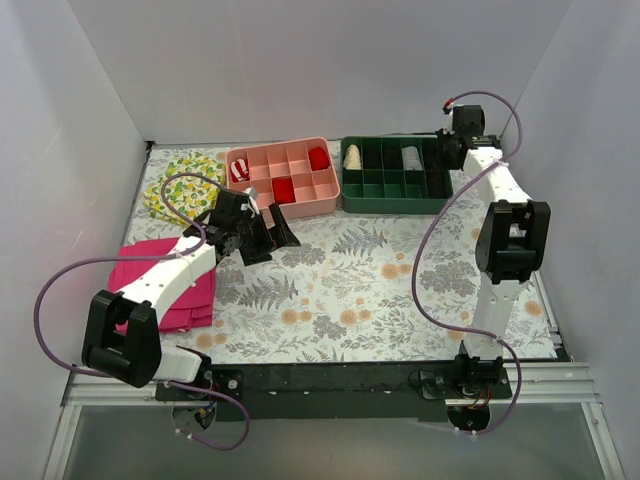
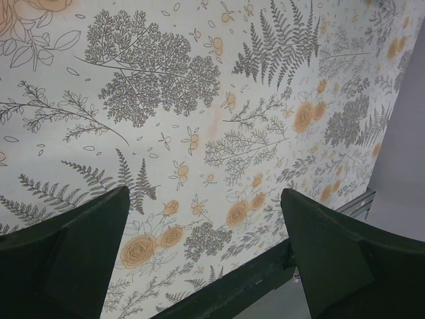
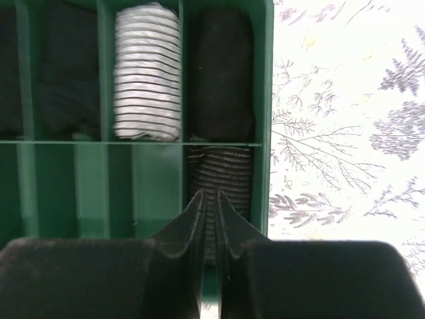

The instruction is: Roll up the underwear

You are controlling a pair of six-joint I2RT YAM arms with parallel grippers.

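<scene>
The green divided box [image 1: 396, 207] holds rolled underwear in its back row. In the right wrist view, a dark striped roll [image 3: 232, 169] lies in the front right compartment, its near part covered by my gripper. Behind it is a black roll [image 3: 221, 73], and to the left of that a white roll with dark stripes [image 3: 147, 73]. My right gripper is above the dark striped roll, its fingertips a narrow gap apart and nothing held between them. Wide open and empty, my left gripper hangs over bare tablecloth.
A pink divided box [image 1: 262, 160] with red rolls [image 1: 283, 190] stands left of the green one. Pink folded cloth [image 1: 185, 318] and a yellow patterned cloth [image 1: 165, 205] lie at the left. The flowered tablecloth [image 1: 370, 300] is clear in the middle and front.
</scene>
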